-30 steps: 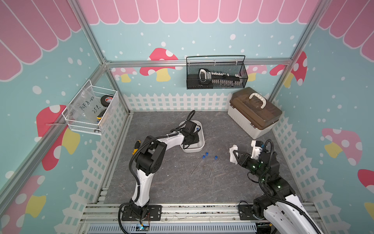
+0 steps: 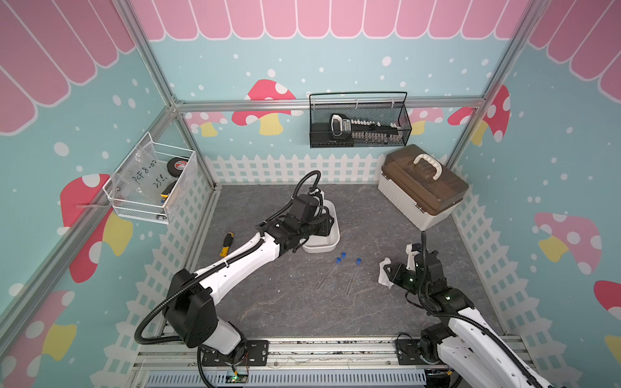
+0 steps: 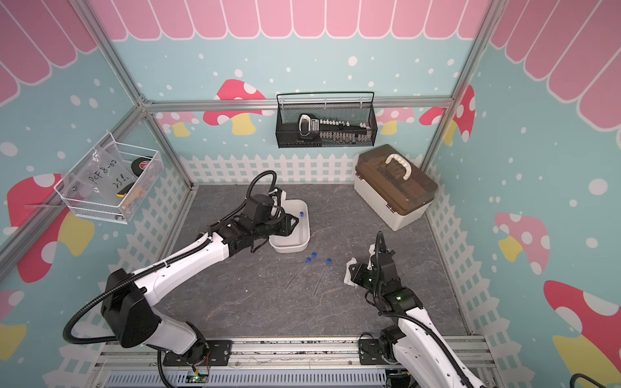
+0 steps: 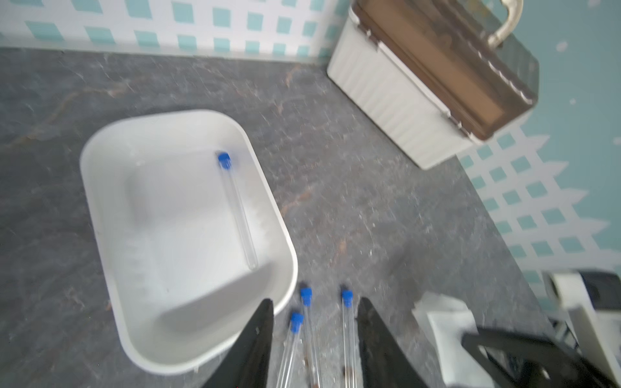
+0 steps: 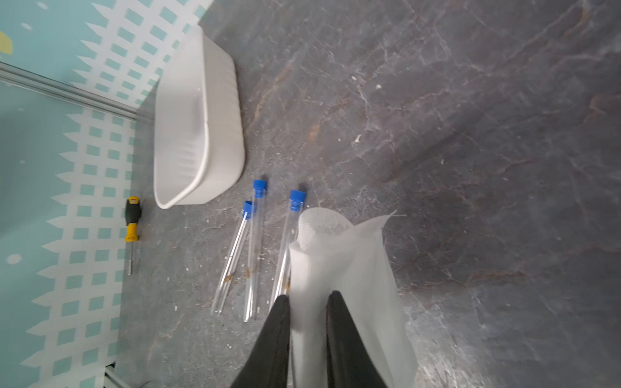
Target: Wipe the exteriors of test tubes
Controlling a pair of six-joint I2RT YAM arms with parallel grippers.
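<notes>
One blue-capped test tube [image 4: 238, 207] lies in the white tray [image 4: 110, 258], along its right side. On the table in front of the tray lie three more tubes: the left tube [image 5: 233, 265], the middle tube [image 5: 254, 252] and the right tube [image 5: 285, 249], partly covered in the right wrist view by the wipe. Brownish marks show on their glass. My left gripper stands open above the table, nothing held; in its view those tubes appear between and beside its fingers. My right gripper is shut on a white wipe [image 5: 362, 278], which hangs out past its fingertips.
A brown-lidded toolbox [image 2: 423, 184] stands at the back right. At the left lies a yellow screwdriver [image 2: 226, 244]. A black mesh basket [image 2: 360, 123] and a white wire basket [image 2: 152, 187] hang on the frame. Table right of the tray is clear.
My left gripper has risen out of the tray, leaving the tube inside, and its arm has swung upward. The right gripper with the wipe has moved slightly toward the front and turned to face the tubes.
</notes>
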